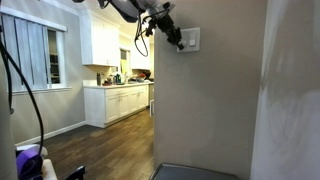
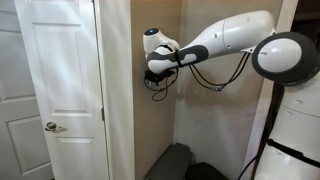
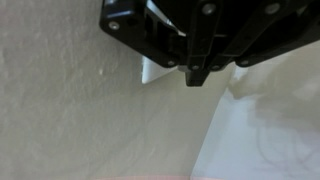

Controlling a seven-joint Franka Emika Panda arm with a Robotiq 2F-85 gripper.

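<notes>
A white wall switch plate (image 1: 190,40) is fixed high on the grey wall panel. My gripper (image 1: 179,43) is at the plate's left side, its tips pointing down toward it and overlapping its left edge in this view. Whether it touches the plate cannot be told. In the wrist view the black gripper is shut, and nothing shows between its fingers. A white corner of the switch plate (image 3: 153,71) peeks out behind the fingers; the rest is hidden. From the other side, the gripper (image 2: 153,77) appears dark and small against the wall.
The wall panel (image 1: 205,110) is bare below the plate, and a side wall (image 1: 288,100) closes off the right. A dark grey flat-topped object (image 1: 195,172) stands at the base. Cables (image 2: 215,85) hang under the arm. A white door (image 2: 65,80) stands to the left.
</notes>
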